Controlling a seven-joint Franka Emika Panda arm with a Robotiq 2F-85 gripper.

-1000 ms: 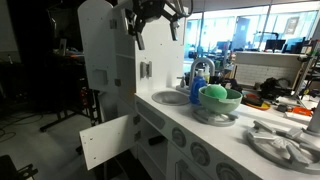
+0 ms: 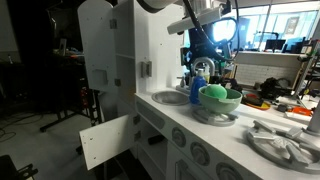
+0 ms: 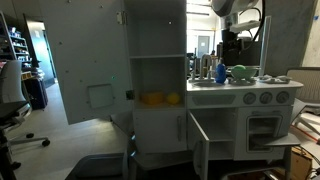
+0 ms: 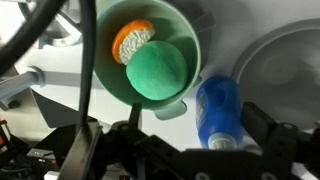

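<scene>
A pale green bowl (image 4: 188, 20) holds a green round object (image 4: 157, 70) and an orange-and-white piece (image 4: 132, 40) in the wrist view. Beside it is a blue bottle (image 4: 217, 108) with a whitish cap. In exterior view 1, the bowl (image 2: 232, 101) and bottle (image 2: 197, 84) are on the counter near the sink. Above them hangs my gripper, pointing down; its fingers are open and nothing is held. The bottle lies in line with the gap between the fingers in the wrist view, but is well below them.
A round metal basin (image 2: 171, 98) lies left of the bowl, and a grey stove burner grate (image 2: 285, 148) is at the right. A faucet (image 2: 205, 65) rises behind the bottle. In exterior view 2, a tall cabinet (image 3: 158, 50) stands left of the counter.
The arm has swung right in exterior view 1, from over the left end of the counter to above the bottle and bowl, and the gripper is lower. The counter objects look unmoved.
</scene>
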